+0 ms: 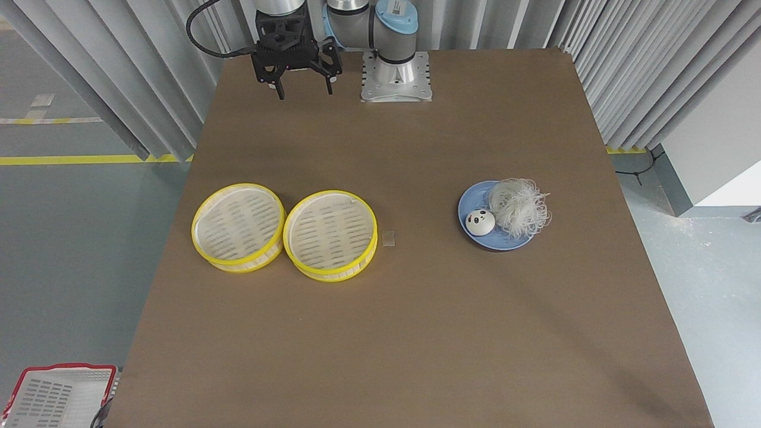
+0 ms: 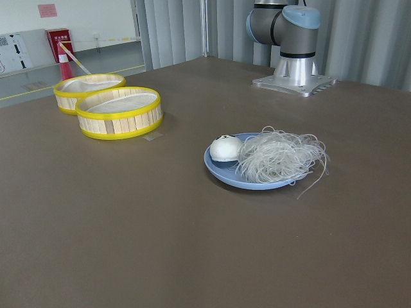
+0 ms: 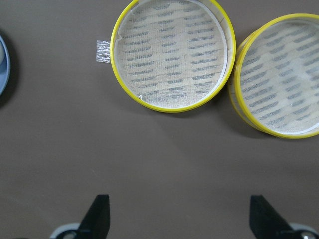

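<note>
My black gripper hangs above the back left of the brown table, its two fingers wide apart and empty, as the wrist view also shows. Two round steamer baskets with yellow rims, the left and the right, sit side by side left of centre, lined with perforated sheets. To the right, a blue plate holds a white ball with dark marks and a tangle of white noodle-like strands.
The table is clear across its front and back middle. A small translucent patch lies beside the right basket. The robot's base plate stands at the back edge. A red-rimmed crate is on the floor at front left.
</note>
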